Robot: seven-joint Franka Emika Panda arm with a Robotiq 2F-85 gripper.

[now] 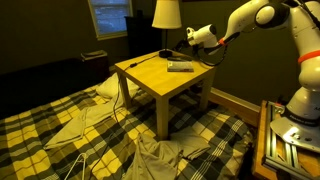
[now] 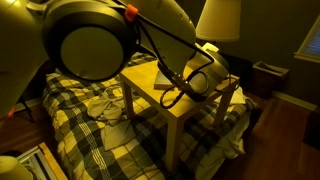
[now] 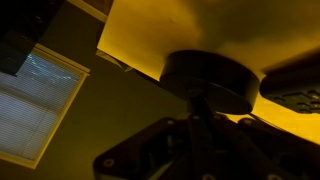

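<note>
The small table (image 1: 150, 77) has a pale yellowish top. Near its back edge stands a lamp with a pale shade (image 1: 167, 14) and a dark round base (image 1: 165, 53). My gripper (image 1: 183, 45) is at the table's far side, to the right of the lamp. In the wrist view, the gripper looks shut, its dark fingers right in front of a black round base (image 3: 209, 80). Nothing shows between them; contact with the base cannot be told. A black remote-like object with buttons (image 3: 294, 92) lies at the right.
A light box or book (image 1: 180, 66) and a small dark item (image 1: 134, 65) lie on the tabletop. Its front part is bare. A checkered blanket (image 1: 40, 120) and crumpled grey cloth (image 1: 155, 158) cover the area around the table legs.
</note>
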